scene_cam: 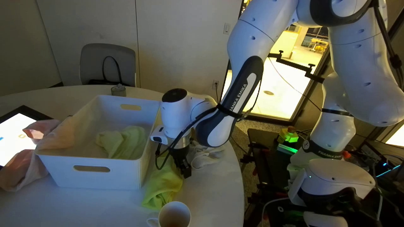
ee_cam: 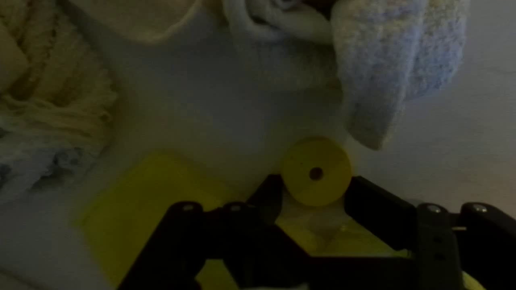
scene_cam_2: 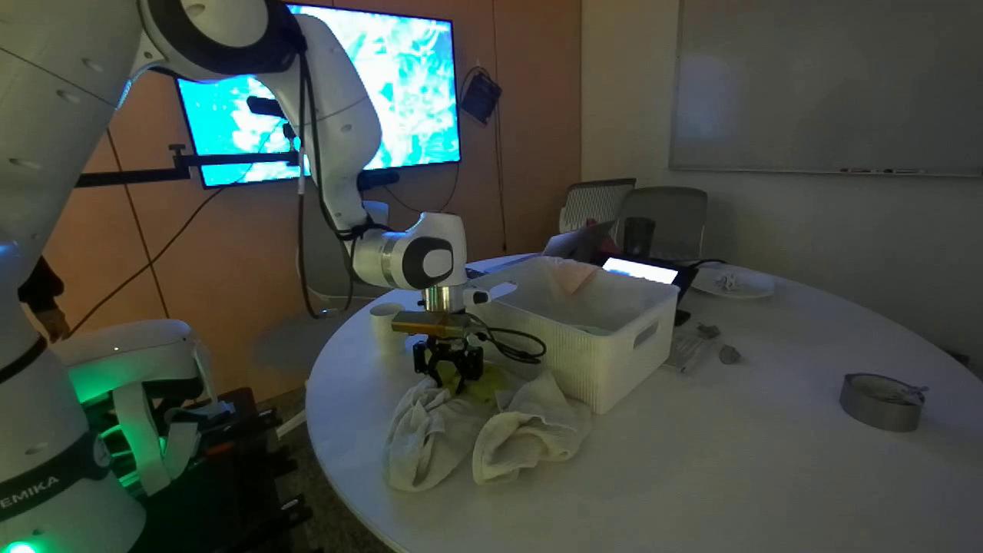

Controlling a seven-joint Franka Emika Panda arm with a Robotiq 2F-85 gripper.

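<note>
My gripper [scene_cam: 185, 173] is low over the table, just right of the white bin. In the wrist view, a round yellow piece [ee_cam: 317, 159] with a small dark hole sits between the fingertips and meets both of them. Whether it belongs to the yellow-green cloth [scene_cam: 163, 185] cannot be told. That cloth lies crumpled on the table under and beside the gripper, against the bin's outer side. A second yellow-green cloth [scene_cam: 130, 142] rests inside the white bin [scene_cam: 113, 177]. Whitish cloths [scene_cam_2: 534, 433] lie in a heap beside the gripper.
A white mug [scene_cam: 175, 215] stands near the yellow-green cloth. Pinkish cloth [scene_cam: 58, 138] drapes over the bin's far-left wall, near a lit tablet [scene_cam: 15, 130]. A roll of grey tape [scene_cam_2: 882, 402] lies well apart; the table around it is largely clear.
</note>
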